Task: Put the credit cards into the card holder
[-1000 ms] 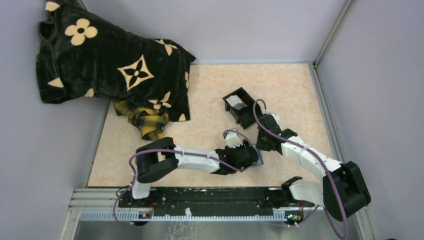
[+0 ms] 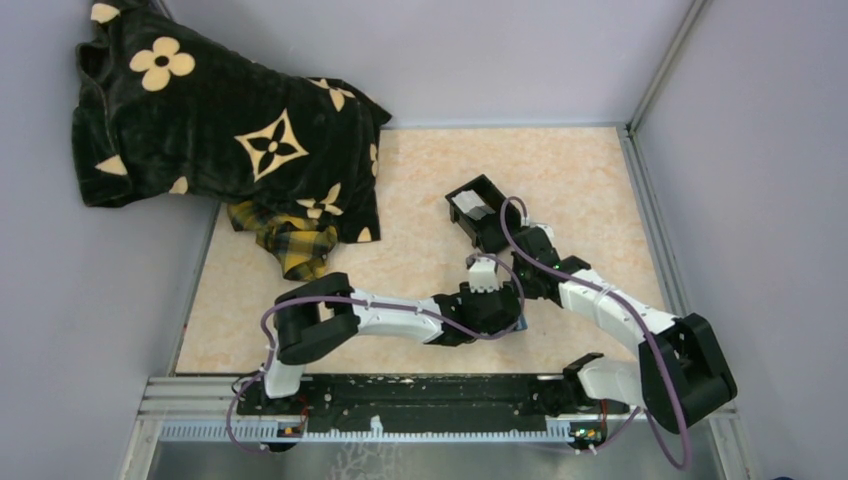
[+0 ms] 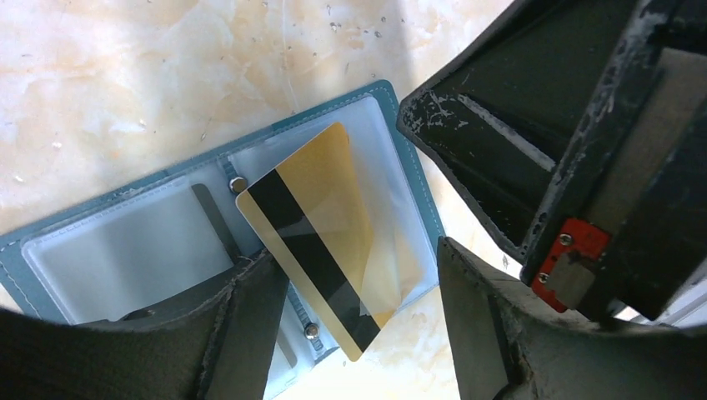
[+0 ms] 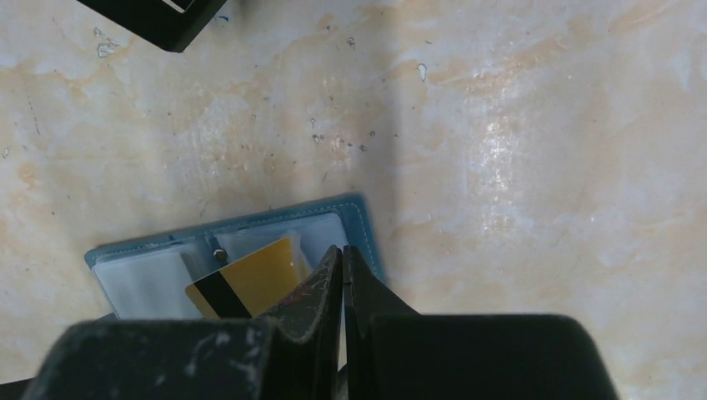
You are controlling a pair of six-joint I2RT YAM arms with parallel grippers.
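The blue card holder (image 3: pixel 117 258) lies open on the table, with a gold card with a black stripe (image 3: pixel 325 217) resting over its right-hand sleeve. My left gripper is part open above it, a finger on either side of the card's lower part; whether it touches the card I cannot tell. My right gripper hovers at the holder's right part, fingertips together, nothing visible between them. In the top view both grippers crowd over the holder and largely hide it.
A black box (image 2: pixel 485 230) with pale items inside stands behind the grippers. A dark blanket (image 2: pixel 220 120) and a plaid cloth (image 2: pixel 295 250) cover the back left. Bare table (image 2: pixel 570 170) lies at the back right.
In the top view my left gripper has moved slightly right and changed its angle. The right arm has shifted very little. The box is unchanged.
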